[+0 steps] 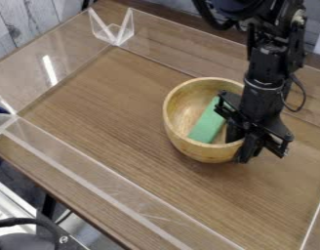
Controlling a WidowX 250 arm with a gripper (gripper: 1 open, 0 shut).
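The black gripper (pixel 249 132) is at the right side of the view, over the right part of a tan bowl (pixel 180 109) on the wooden table (pixel 98 117). A green object (pixel 209 122) lies inside the bowl. The gripper's fingers come down at the bowl's right rim and partly hide it; what lies between them is too dark and small to tell.
A clear plastic container (pixel 112 27) stands at the back left. A dark object with a cable (pixel 20 225) is at the bottom left corner. The table's left and front middle are clear.
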